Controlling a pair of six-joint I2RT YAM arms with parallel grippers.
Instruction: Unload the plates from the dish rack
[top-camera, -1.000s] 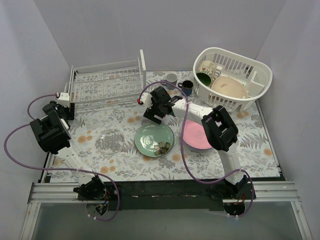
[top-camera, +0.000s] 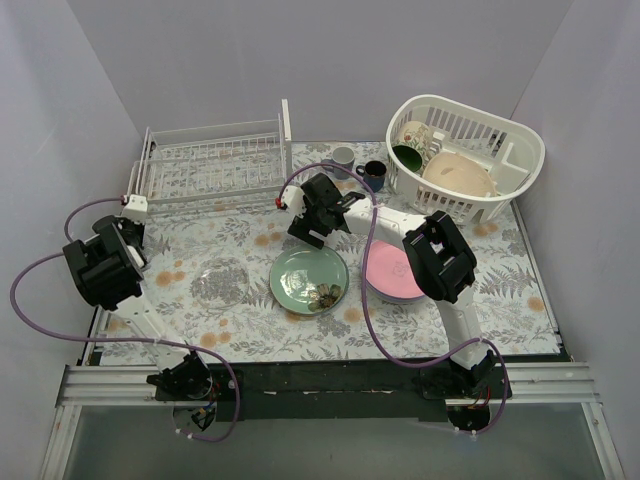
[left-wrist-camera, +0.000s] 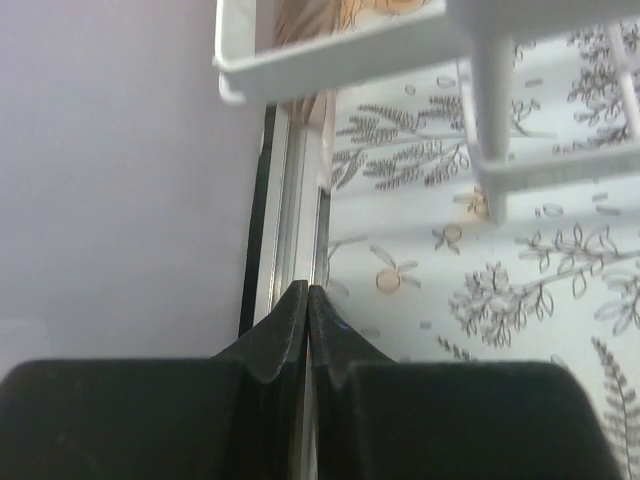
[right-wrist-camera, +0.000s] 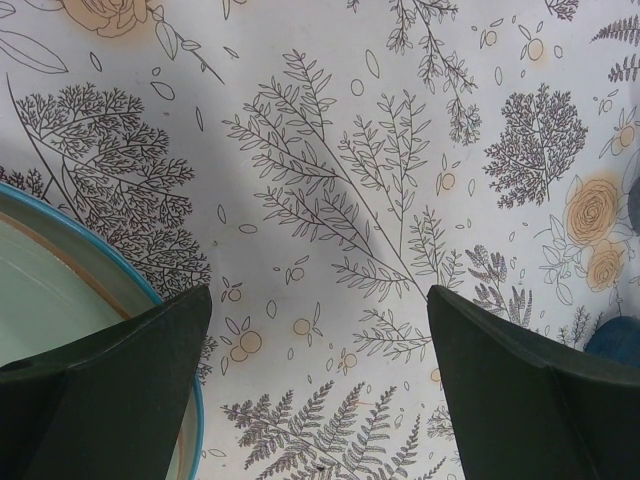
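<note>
At the top of the left wrist view, the clear brownish plate (left-wrist-camera: 306, 22) shows blurred behind a white bar of the dish rack (left-wrist-camera: 345, 62). My left gripper is shut below it, fingertips together, nothing between them; the plate is outside, beyond the tips. From above, the rack (top-camera: 210, 134) stands along the back left, the left arm at its near left corner. My right gripper is open and empty, just behind the green plate (top-camera: 296, 283). On the mat lie a clear plate (top-camera: 220, 284), a green plate and a pink plate (top-camera: 393, 265).
A grey wall (left-wrist-camera: 120, 180) rises close along the left of the rack. Two mugs, one pale (top-camera: 343, 157) and one dark (top-camera: 373, 175), stand right of it. The white basket (top-camera: 520, 165) at back right holds several dishes. Mat between rack and plates is clear.
The fingers of my left gripper closed short of the clear brownish plate at the dish rack and missed it. The right arm has barely moved.
</note>
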